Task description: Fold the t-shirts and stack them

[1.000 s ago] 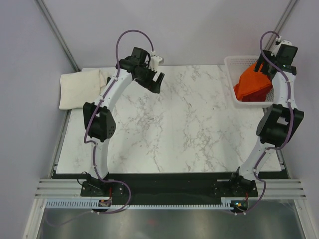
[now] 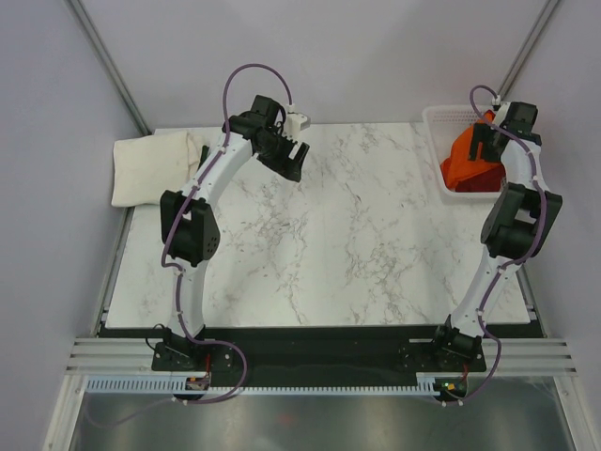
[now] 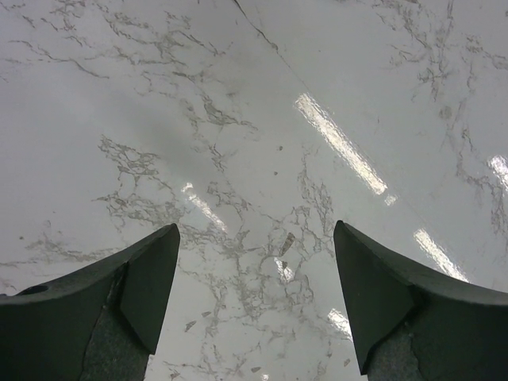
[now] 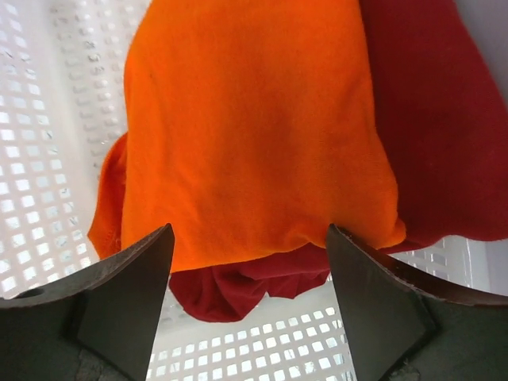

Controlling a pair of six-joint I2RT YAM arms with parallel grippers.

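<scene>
A white perforated basket (image 2: pixel 436 132) at the back right holds crumpled shirts: an orange one (image 4: pixel 246 127) on top, dark red fabric (image 4: pixel 436 127) beneath and beside it. My right gripper (image 2: pixel 484 141) hangs over the basket, open, its fingers just above the orange shirt's lower edge, with no cloth visibly gripped. My left gripper (image 2: pixel 290 160) hovers open above the bare marble table, with nothing between its fingers in the left wrist view. A folded white cloth stack (image 2: pixel 150 169) lies at the back left.
The marble table (image 2: pixel 347 244) is clear in the middle and front. Walls border it at the back and sides, close beside the right arm and basket.
My right gripper has moved left and toward the front over the basket. The left gripper has shifted slightly toward the front.
</scene>
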